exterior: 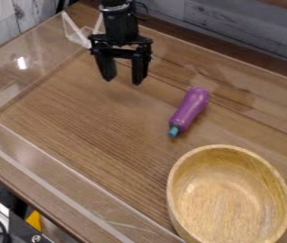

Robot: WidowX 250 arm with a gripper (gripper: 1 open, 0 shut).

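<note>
My black gripper (121, 65) hangs over the back left of the wooden tabletop (83, 123), open, its two fingers apart with nothing visible between them. To the right of it lies a purple eggplant-like object (188, 112) with a teal tip at its lower end. A large pale yellow bowl (229, 195), empty, sits at the front right.
A wall (235, 24) runs along the back edge. The middle and left of the tabletop are clear. Cables and a small yellow item lie beyond the table's edge at the lower left.
</note>
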